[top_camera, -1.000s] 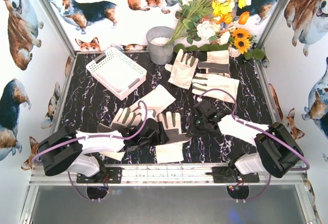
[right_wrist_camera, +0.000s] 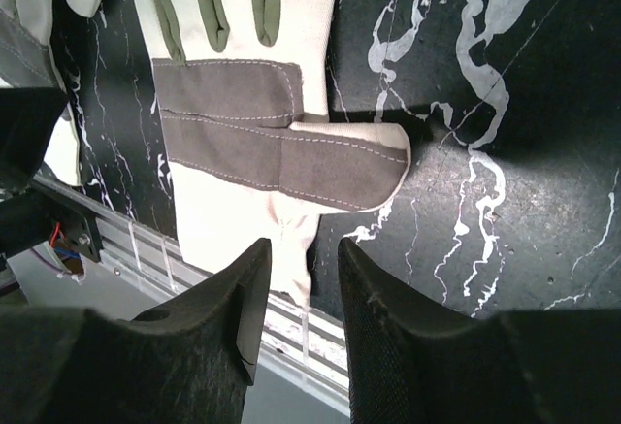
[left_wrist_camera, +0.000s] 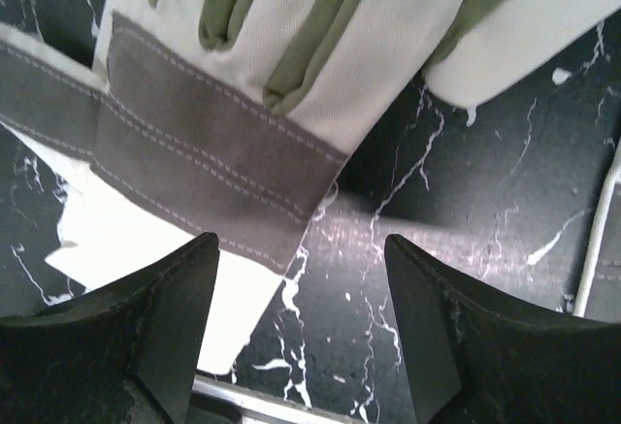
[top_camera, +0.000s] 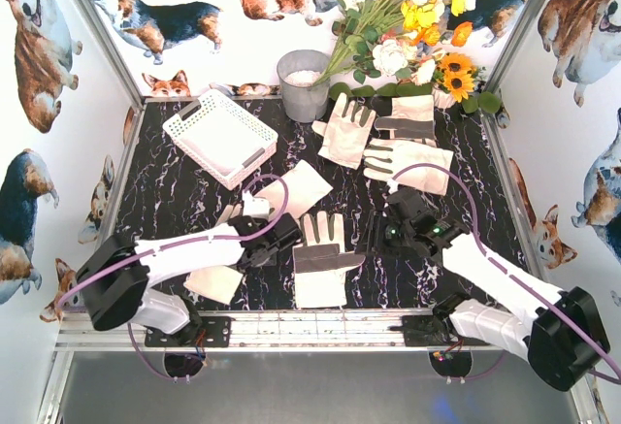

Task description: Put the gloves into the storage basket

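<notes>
The white storage basket [top_camera: 254, 159] stands at the back left. A pale glove [top_camera: 320, 288] with a grey band lies in the front middle; it also appears in the right wrist view [right_wrist_camera: 223, 143]. Part of another glove [top_camera: 215, 284] shows beneath the left arm, and a glove [left_wrist_camera: 209, 152] fills much of the left wrist view. My left gripper is open above that glove's cuff edge, nothing between its fingers. Over the middle glove's cuff and thumb side, my right gripper is partly open and empty.
More gloves [top_camera: 346, 135] lie at the back, one with its cuff to the right [top_camera: 417, 167]. A pale cuff [top_camera: 303, 189] rests beside the basket. Behind stands a grey bucket [top_camera: 304, 99] of flowers. Black tabletop is bare at the far right.
My left gripper has moved left, away from the middle glove, uncovering its fingers and band. My right gripper has shifted slightly to the right. The gloves at the back stay put.
</notes>
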